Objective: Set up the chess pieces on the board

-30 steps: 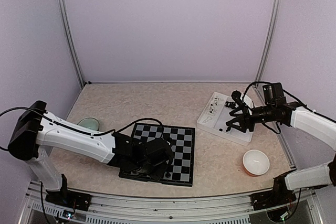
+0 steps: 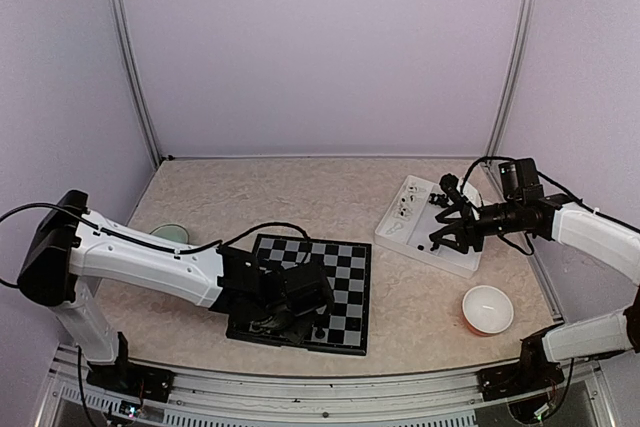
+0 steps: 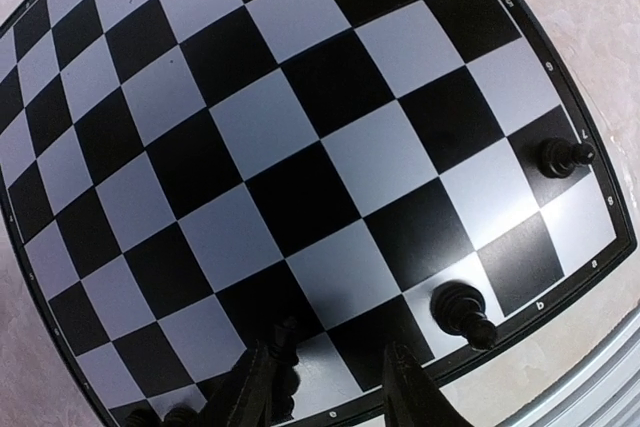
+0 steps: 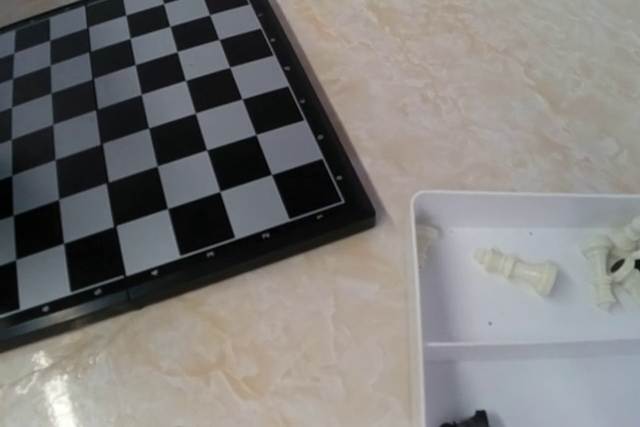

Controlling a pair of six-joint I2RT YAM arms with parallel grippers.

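Note:
The chessboard [image 2: 345, 292] lies on the table under my left arm. In the left wrist view, my left gripper is over the board's edge, its fingers apart. A dark piece [image 3: 286, 377] stands close by the inner side of one finger; whether they touch cannot be told. A black piece [image 3: 463, 314] and a black pawn [image 3: 565, 157] stand upright on squares farther right. Several black tops show at the bottom edge. My right gripper [image 2: 448, 219] hangs open over the white tray [image 2: 457, 262], out of sight in the right wrist view.
White pieces, one a lying white piece [image 4: 515, 271], and some black ones are in the tray's compartments. A white bowl [image 2: 488, 308] stands at front right, a green bowl [image 2: 170, 234] behind my left arm. The table's back and the strip between board and tray are clear.
My left gripper has shifted slightly to the right over the board's front edge. The right arm and tray have not moved.

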